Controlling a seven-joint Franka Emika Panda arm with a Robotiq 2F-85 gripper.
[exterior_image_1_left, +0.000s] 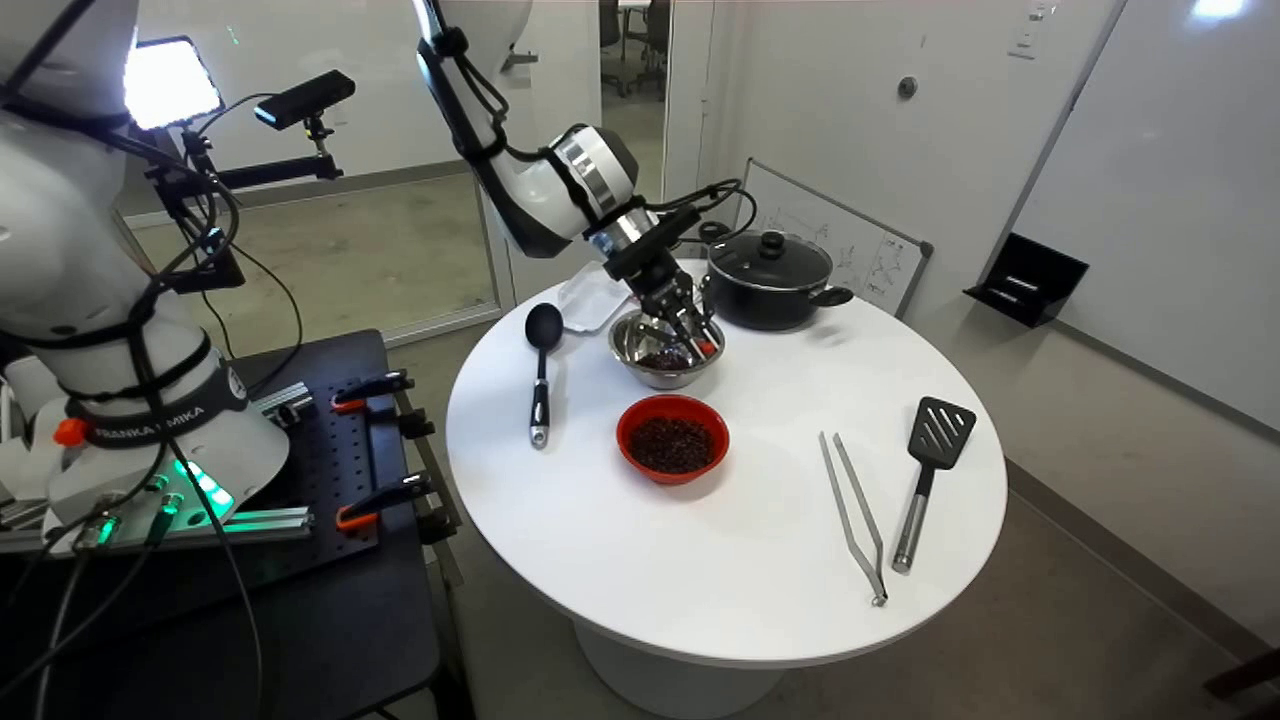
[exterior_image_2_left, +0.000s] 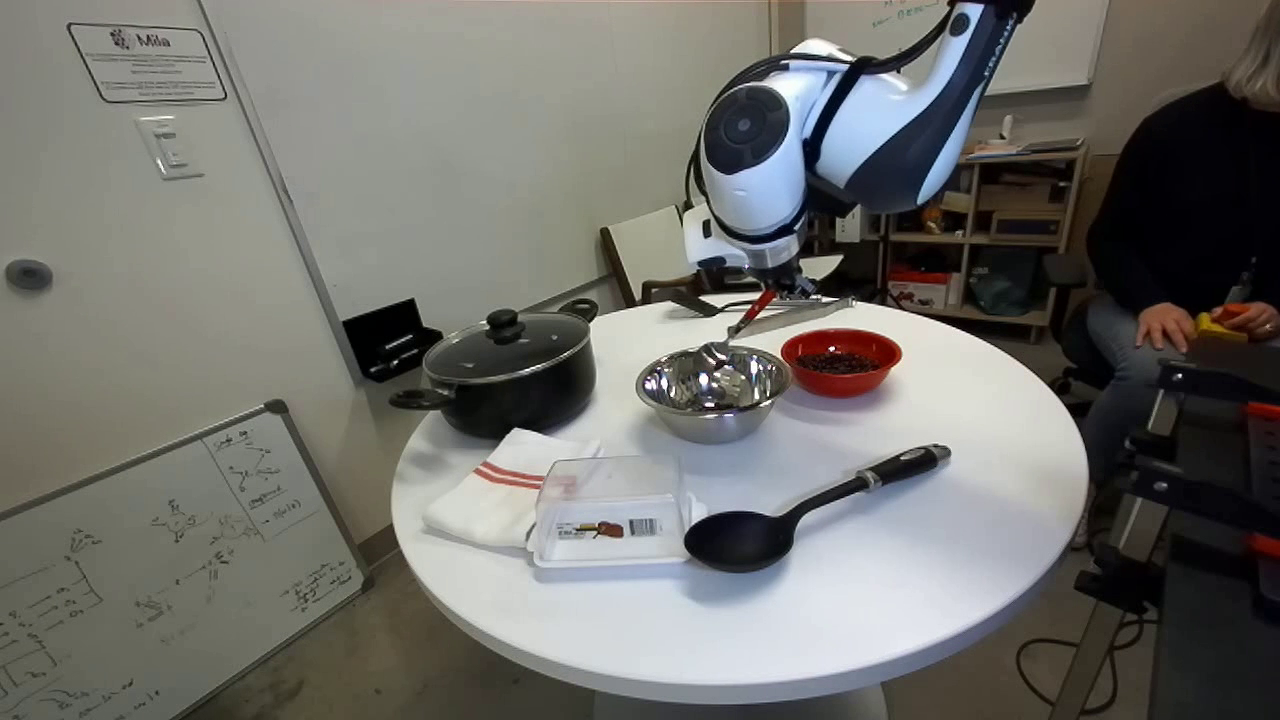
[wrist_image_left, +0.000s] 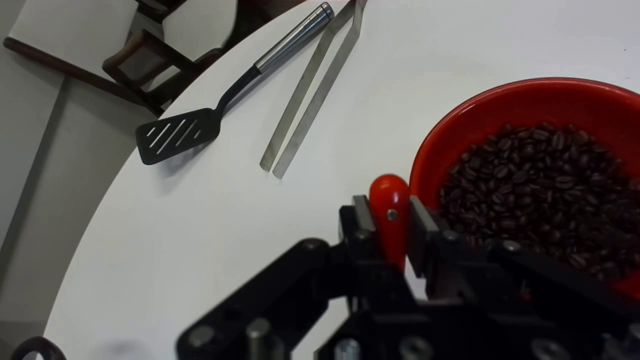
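My gripper is shut on the red handle of a scoop or spoon. In exterior view 2 that handle slants down from the gripper to a metal head over the steel bowl. Some dark beans lie inside the steel bowl, seen in exterior view 1. Next to it stands a red bowl holding dark coffee beans. In the wrist view the tool's head is hidden behind the gripper.
A lidded black pot stands close behind the steel bowl. A black spoon, a clear plastic box and a white towel lie nearby.
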